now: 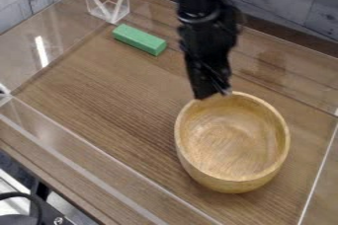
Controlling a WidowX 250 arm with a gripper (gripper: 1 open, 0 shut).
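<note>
My dark gripper hangs over the middle right of the wooden table, just above and behind the rim of a round wooden bowl. Whether its fingers are open or shut is unclear. A green block lies at the back left, apart from the gripper.
A clear wire-like rack or holder stands behind the green block. The left and middle front of the table are bare. Dark cables show at the bottom left corner beyond the table's edge.
</note>
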